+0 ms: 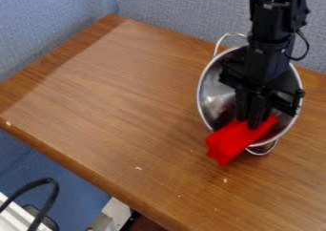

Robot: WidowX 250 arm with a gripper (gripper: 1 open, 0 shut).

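My black gripper (254,106) reaches down from the top right into a steel pot (212,82) with wire handles. A red object (232,139) lies at the pot's near side, partly out over the rim, directly below my fingertips. The dark fingers hide part of it, and whether they are closed on it is unclear.
The wooden table (109,101) is clear across its left and middle. Grey-blue padded walls border the back and left, and a black cable with a white fixture sits beyond the table at the lower left.
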